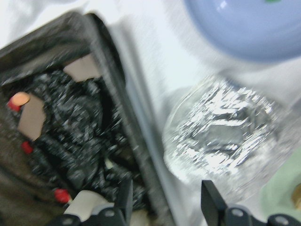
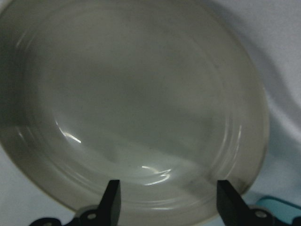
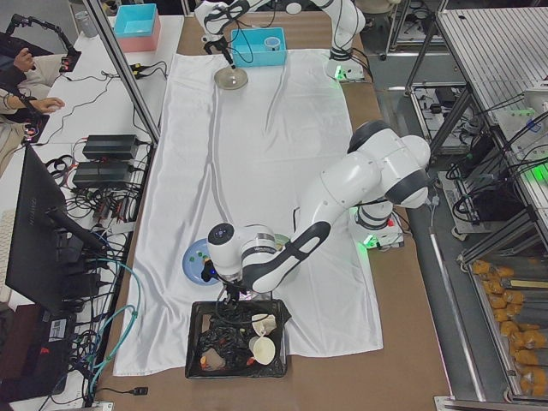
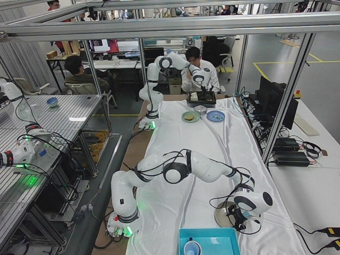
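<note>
A black bin lined with plastic [image 3: 193,338], holding cups and scraps, sits at the near end in the left view. Beside it are a crumpled clear, foil-like container [image 1: 221,132], a blue plate [image 3: 195,267] and a green plate [image 4: 190,119]. My left gripper hangs open over the bin's rim and that container, nothing between its fingers. My right gripper stands open low over a grey-beige round dish [image 2: 131,94] at the far end, its fingers near the rim.
A blue tray [image 4: 210,241] with a cup [image 4: 192,247] is behind the dish. The middle of the white cloth is clear. A monitor and cables crowd the adjacent side table.
</note>
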